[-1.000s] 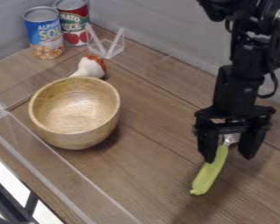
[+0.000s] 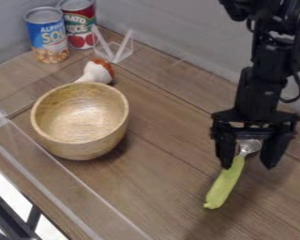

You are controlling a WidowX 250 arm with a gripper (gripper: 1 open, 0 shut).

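My black gripper (image 2: 250, 146) hangs low on the right side of the table, its two fingers apart on either side of a silver spoon-like head. A pale green long piece (image 2: 223, 187), apparently the handle of that utensil, lies on the wood below and points toward the front. Whether the fingers touch the metal cannot be made out. A wooden bowl (image 2: 80, 141) sits at the left.
Two cans (image 2: 49, 37) stand at the back left. A white and orange object (image 2: 97, 71) lies behind the bowl, near a clear plastic piece. The middle of the wooden table (image 2: 165, 141) is clear.
Over the last second my gripper has shifted very slightly around the utensil's head; the utensil and other objects stay where they were.
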